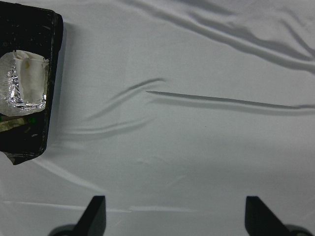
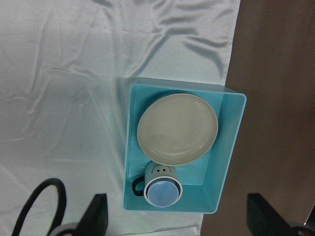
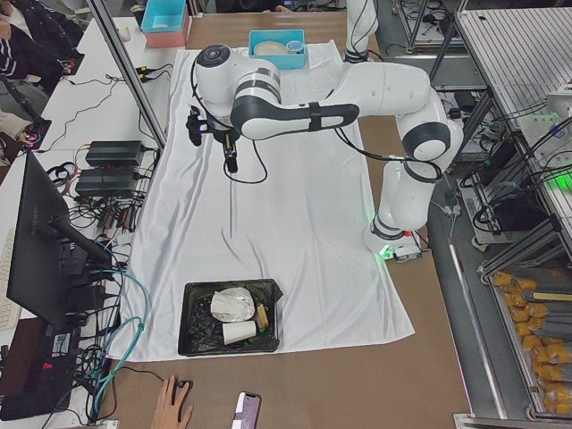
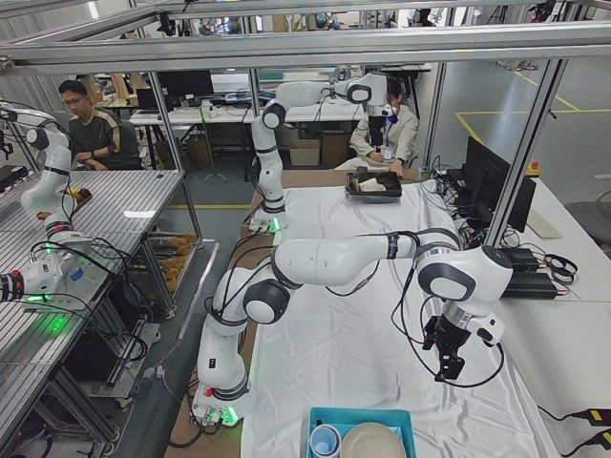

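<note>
A black bin point(image 3: 192, 317) lined with plastic holds crumpled foil point(image 3: 231, 304), a white cylinder point(image 3: 239, 332) and other scraps. At the far end, a blue bin point(image 2: 224, 147) holds a beige plate point(image 2: 177, 129) and a smiley mug point(image 2: 160, 171) with a blue interior. My left gripper hangs high over the white cloth, fingers wide open and empty, with the black bin at upper left of its view. My right gripper also stands open with nothing between its fingers, above the cloth near the blue bin.
A white cloth point(image 3: 268, 232) covers most of the brown table, mostly clear in the middle. A monitor point(image 3: 45, 250), cables and devices line one side. A hand point(image 3: 170, 407) and a phone point(image 3: 246, 411) lie at the near edge.
</note>
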